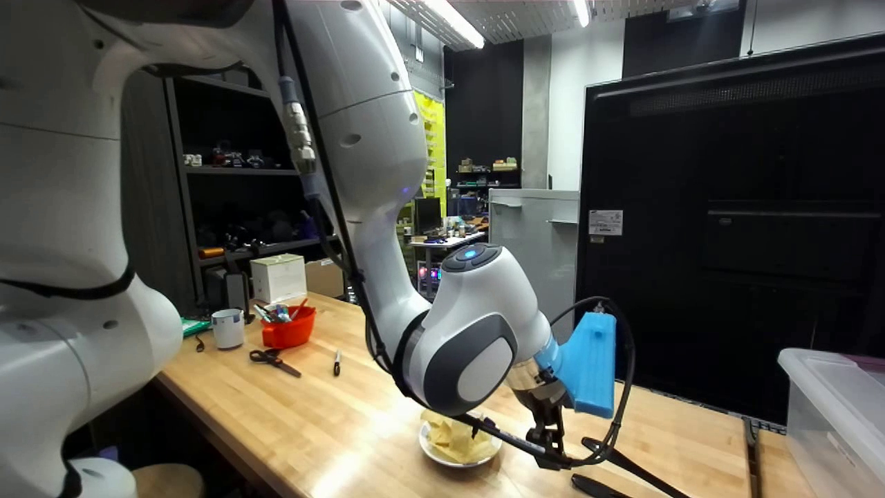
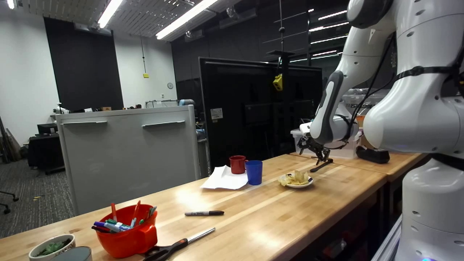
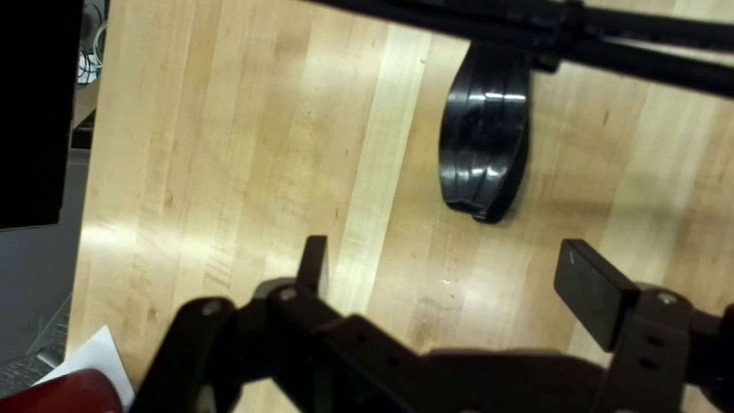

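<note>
My gripper stands open above the wooden table, its two fingers wide apart and only bare wood seen between them. Just ahead of the fingertips in the wrist view lies the rounded, glossy end of a black utensil (image 3: 484,137); its exact kind is hard to tell. A blurred dark bar crosses the top of that view and hides the rest of it. From exterior view 2 the black utensil (image 2: 322,165) rests on the table below the gripper (image 2: 314,153). Two long black shapes show beside the gripper in exterior view 1, cut off by the frame's bottom.
A plate of chips (image 2: 297,179) is close to the gripper. Farther along stand a blue cup (image 2: 254,172) and a red mug (image 2: 237,164) by white paper (image 2: 224,178). A marker (image 2: 204,213), scissors (image 2: 176,248) and a red pen holder (image 2: 126,237) occupy the other end.
</note>
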